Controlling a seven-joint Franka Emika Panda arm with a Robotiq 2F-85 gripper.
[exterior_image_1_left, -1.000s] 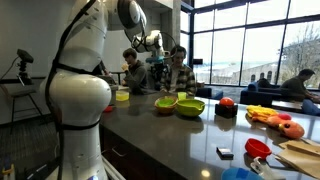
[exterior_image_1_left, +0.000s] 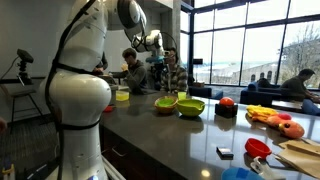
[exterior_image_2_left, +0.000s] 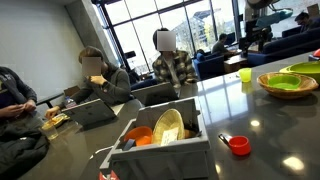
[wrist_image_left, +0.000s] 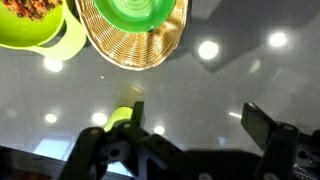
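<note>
Above the far part of the table hangs my gripper, its fingers wide apart with only bare grey tabletop between them in the wrist view. A yellow-green cup (wrist_image_left: 121, 116) stands beside the left finger, which partly covers it. At the top of that view, a green bowl (wrist_image_left: 136, 8) rests in a round wicker basket (wrist_image_left: 112, 46). To its left is a green pan (wrist_image_left: 22, 32) with reddish-brown contents. In exterior view 2 the cup (exterior_image_2_left: 245, 75) stands on the tabletop to the left of the wicker basket (exterior_image_2_left: 286, 91), below the raised gripper (exterior_image_2_left: 247, 44).
A grey bin (exterior_image_2_left: 168, 156) holds an orange item and a small basket. Near it lies a small red bowl (exterior_image_2_left: 240, 145). Two people sit at the far side, by laptops (exterior_image_2_left: 93, 112). Fruit-like items and another red bowl (exterior_image_1_left: 257, 148) occupy the near right. Mid-table has bare room.
In exterior view 1, the arm and gripper are nearly where they were, with at most a slight shift. The tabletop objects have not moved.
</note>
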